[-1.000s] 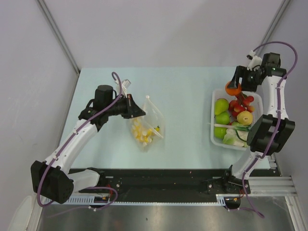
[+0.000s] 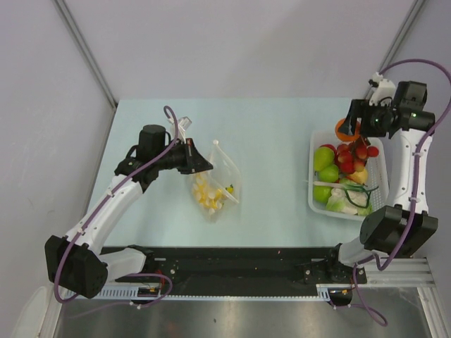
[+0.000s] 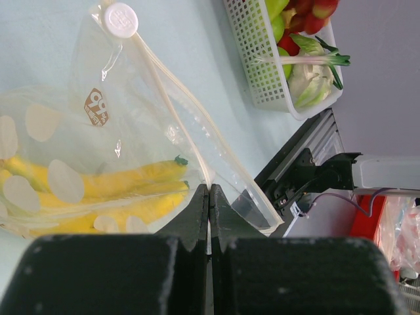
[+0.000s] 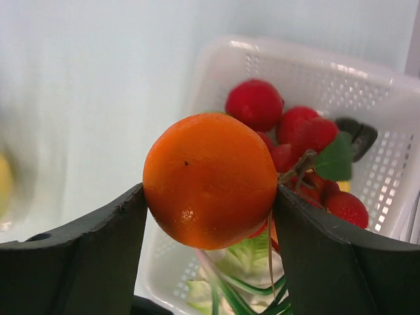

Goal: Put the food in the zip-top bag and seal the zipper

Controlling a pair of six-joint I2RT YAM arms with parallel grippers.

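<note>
My right gripper is shut on an orange (image 4: 200, 164), held above the crate of produce (image 2: 312, 169) at the right, with red fruit and stems below it. My left gripper is shut on the edge of the clear zip bag (image 3: 85, 111) near its opening. Inside the bag lie yellow banana-like fruits (image 3: 125, 184). The bag's white slider tab (image 3: 121, 19) is at its far corner.
The crate holds green fruit (image 2: 324, 158), red fruit, a cabbage (image 3: 306, 86) and a green onion. The table (image 2: 275, 141) between bag and crate is clear.
My right gripper, with the orange, has moved slightly right over the last second and is still over the crate, with red fruit on stems near it. The left arm is still.
</note>
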